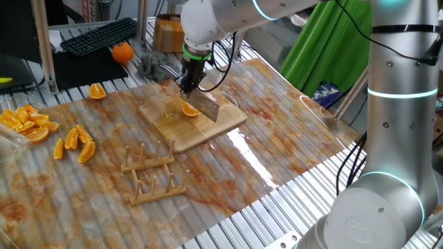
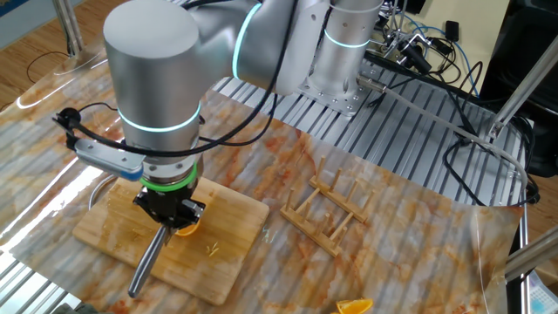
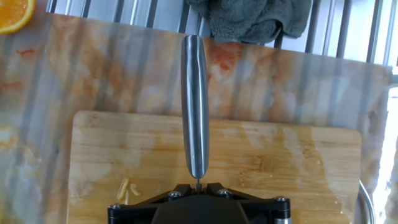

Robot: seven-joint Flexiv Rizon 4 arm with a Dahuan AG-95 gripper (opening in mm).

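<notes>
My gripper is shut on a cleaver-like knife. Its steel handle point(image 3: 195, 106) points away from the fingers in the wrist view. In exterior view 1 the broad blade point(image 1: 206, 107) hangs over the wooden cutting board point(image 1: 225, 123), on edge. Close beside the blade is an orange piece point(image 1: 188, 109) on the board; from exterior view 2 that piece point(image 2: 187, 229) is partly covered by the gripper. Whether the blade touches the board or the orange, I cannot tell. Small peel scraps point(image 3: 126, 190) lie on the board.
Orange wedges point(image 1: 84, 152) and a heap of cut pieces point(image 1: 28, 126) lie at the left. A wooden peg rack point(image 1: 158, 181) stands in front of the board. Farther back are a whole orange point(image 1: 122, 53) and a grey cloth point(image 3: 258, 18). The table right of the rack is clear.
</notes>
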